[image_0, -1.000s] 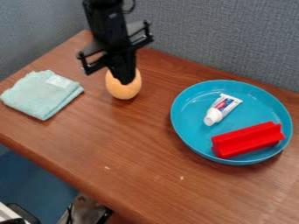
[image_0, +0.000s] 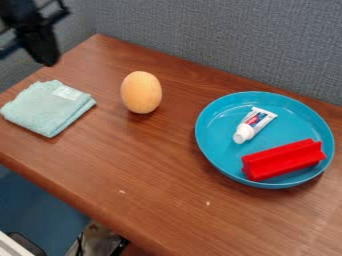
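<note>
My black gripper (image_0: 43, 52) is at the top left edge of the view, blurred and partly out of frame, above the table behind the folded pale cloth (image_0: 47, 109); it looks shut, with nothing visible in it. An orange egg (image_0: 140, 92) stands on the wooden table right of the cloth. On the right, a blue plate (image_0: 225, 116) holds a white toothpaste tube (image_0: 255, 123) and a red block (image_0: 281, 160).
The wooden table (image_0: 147, 190) is bare in its front middle and between egg and plate. A grey fabric wall (image_0: 234, 35) runs along the back. The table's left edge drops to a blue floor at the lower left.
My gripper has moved from over the egg up and to the left, to the edge of the view, leaving the egg uncovered. The egg, cloth and plate look unmoved.
</note>
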